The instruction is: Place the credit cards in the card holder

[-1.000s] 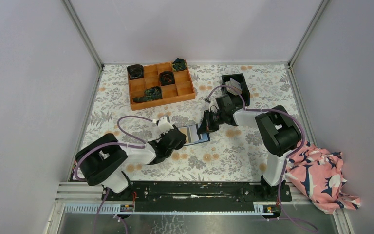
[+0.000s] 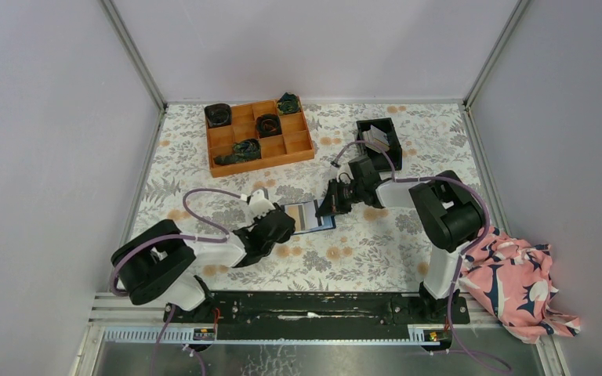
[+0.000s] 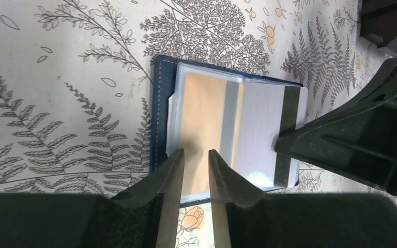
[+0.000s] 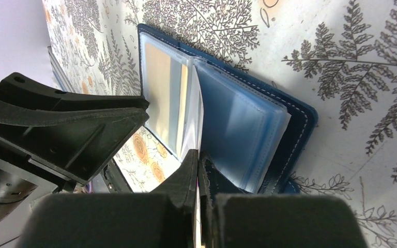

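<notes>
The card holder (image 2: pixel 309 219) lies open on the table between my grippers, its clear sleeves holding a beige card (image 3: pixel 201 119) and other pale inserts, with blue sleeves (image 4: pixel 238 124) on the right. My left gripper is at the beige end, fingertips slightly apart over that sleeve, nothing visible held. My right gripper is shut on the edge of a white card with a dark stripe, which stands raised between the beige side and the blue side.
An orange compartment tray (image 2: pixel 243 125) with dark coiled items is at the back left. A black box (image 2: pixel 392 157) with pale items stands at the back right. The table front is clear; pink patterned cloth (image 2: pixel 517 290) lies off the right side.
My left arm has shifted a little left and toward the front, uncovering more of the card holder's left end in the top view. My right arm has barely moved.
</notes>
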